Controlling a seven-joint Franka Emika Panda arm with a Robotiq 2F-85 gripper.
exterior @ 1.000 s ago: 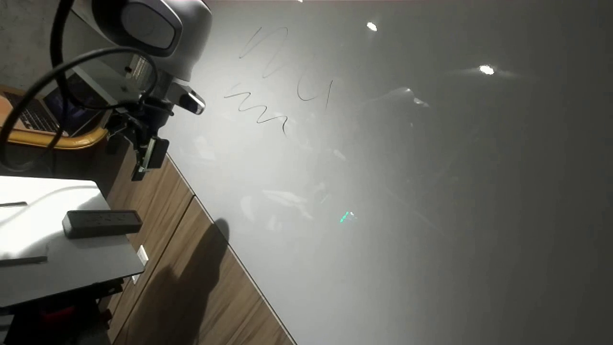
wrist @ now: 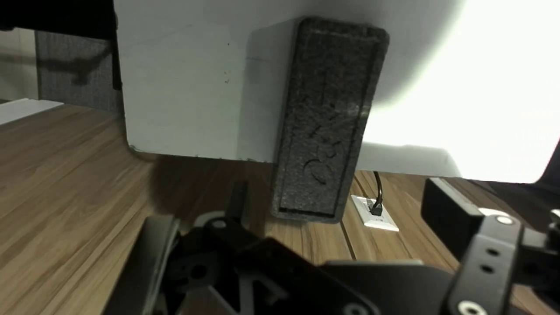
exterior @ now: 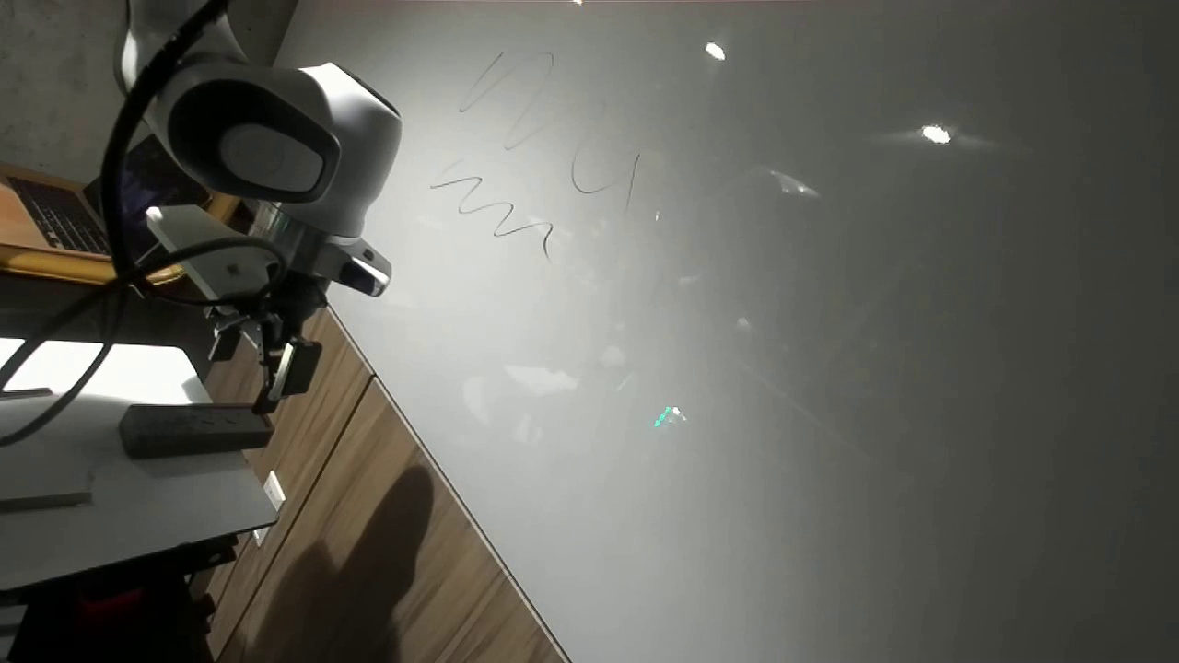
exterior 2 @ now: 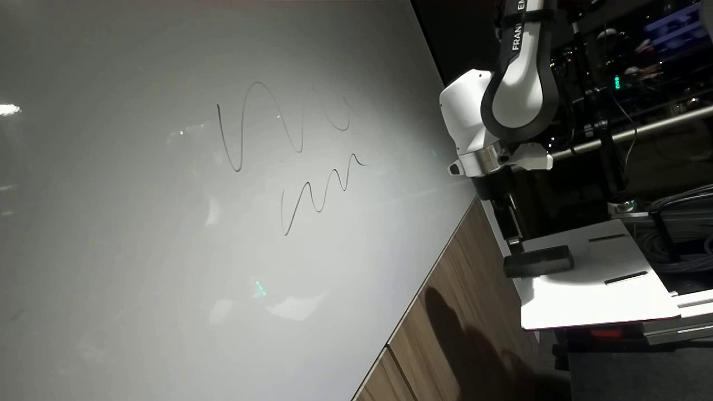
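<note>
A dark grey felt block like a board eraser (wrist: 330, 120) lies on a white shelf (wrist: 183, 99), one end reaching past the shelf's edge. Marks are scratched into its upper face. My gripper is open, its two fingers spread wide with nothing between them. In the wrist view the block's overhanging end appears above and between the fingers. From outside, the gripper (exterior: 263, 370) is just above that end; whether it touches cannot be told. The whiteboard (exterior 2: 167, 234) carries thin dark wavy lines (exterior 2: 314, 194) in several places.
Thin dark strips (exterior 2: 626, 277) lie on the shelf. Wood panelling (exterior: 365, 497) with a white outlet (wrist: 374, 212) runs below the whiteboard, close to the shelf's edge. A laptop (exterior: 50, 210) sits behind the arm. Black cables (exterior: 116, 177) hang along the arm.
My arm and gripper have come down toward the shelf, from well above the block to just over its overhanging end. The block and the lines on the whiteboard look unchanged.
</note>
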